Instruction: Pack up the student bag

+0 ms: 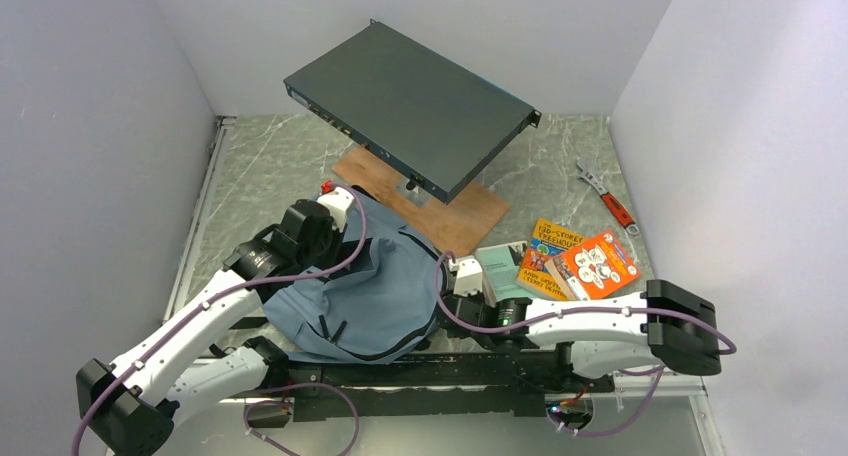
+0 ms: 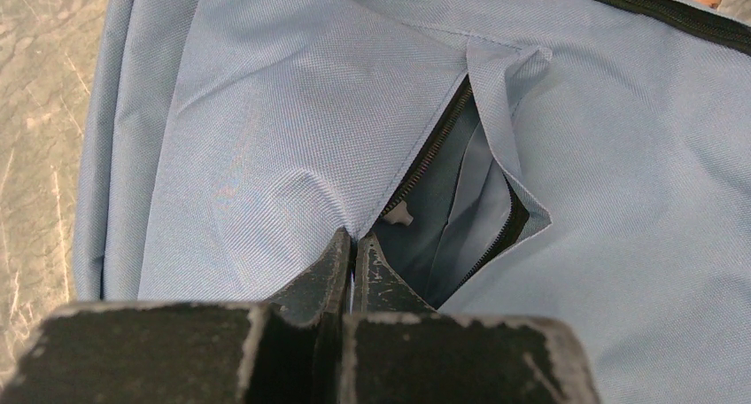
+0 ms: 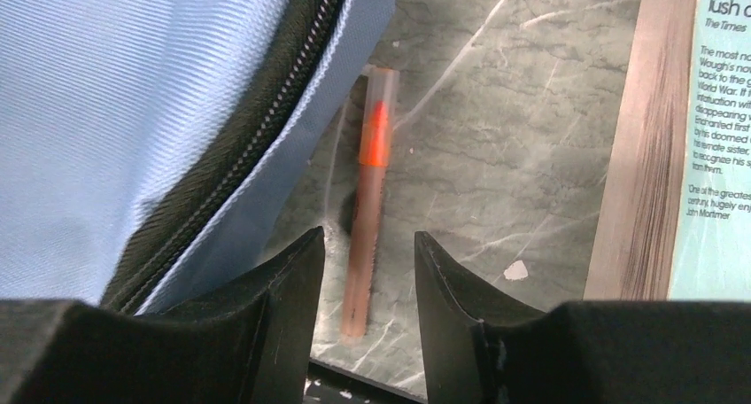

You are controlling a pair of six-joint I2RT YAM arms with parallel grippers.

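The blue-grey bag [image 1: 388,301] lies on the left half of the table. Its zipped pocket [image 2: 434,236] gapes, with a small pale object [image 2: 398,213] inside. At the pocket's edge my left gripper is shut on the bag fabric, its tips pinching the cloth. Beside the bag, on the grey tabletop, lies a pen [image 3: 368,209] with a clear cap and an orange section. Over the pen hovers my right gripper, open, one finger on each side of it in that view. In the top view the right arm hides the pen.
Right of the pen lies a pale green book [image 1: 508,272]; beyond it are a yellow book [image 1: 548,256] and an orange book [image 1: 598,264]. An adjustable wrench [image 1: 608,196] rests at the far right. A dark flat box [image 1: 412,101] overhangs a wooden board [image 1: 455,226].
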